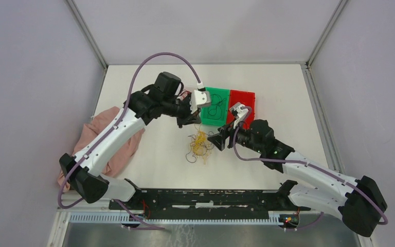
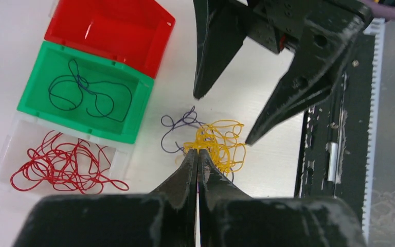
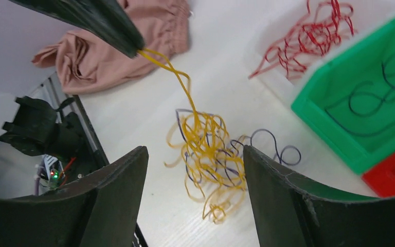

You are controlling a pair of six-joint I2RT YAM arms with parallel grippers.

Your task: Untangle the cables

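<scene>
A tangle of yellow cable [image 1: 199,146] and dark bluish cable [image 2: 167,135] hangs or lies over the middle of the white table. My left gripper is shut on a strand of the yellow cable, raised above the tangle; in the right wrist view the strand bends loosely from its fingertips [image 3: 133,49] down to the bunch. To the right of the tangle is my right gripper [image 1: 220,143]. Its fingers [image 2: 208,77] stand apart with the tangle beyond them, and nothing shows gripped between them. Whether the lower loops touch the table is hard to tell.
At the back stand a green bin [image 2: 31,98] with a dark cable, an empty-looking red bin [image 2: 108,31], and a white bin [image 2: 118,163] with red cable [image 2: 64,167]. A pink cloth [image 1: 100,128] lies at the left. The table's right side is clear.
</scene>
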